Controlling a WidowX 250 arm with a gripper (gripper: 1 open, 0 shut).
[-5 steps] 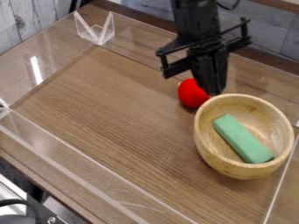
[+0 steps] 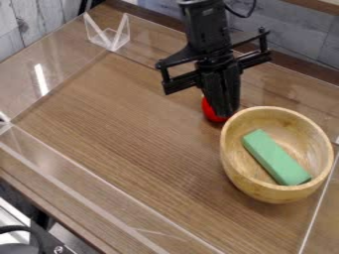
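The black gripper (image 2: 215, 74) hangs from the top centre of the camera view, its fingers spread to either side above a red round object (image 2: 217, 108), which is largely hidden behind it. A pale wooden bowl (image 2: 298, 145) sits at the right, holding a green bar-shaped block (image 2: 276, 158). The gripper's body covers the middle of the back of the table; whether anything is between its fingers cannot be made out.
The wooden table (image 2: 113, 149) is clear across the left and front. A small clear plastic V-shaped item (image 2: 106, 32) stands at the back left. Dark cables or fittings lie at the bottom left corner.
The gripper has come down and forward over the red object, covering more of it, and its fingers now show lower in view. The bowl and green block have not visibly moved.
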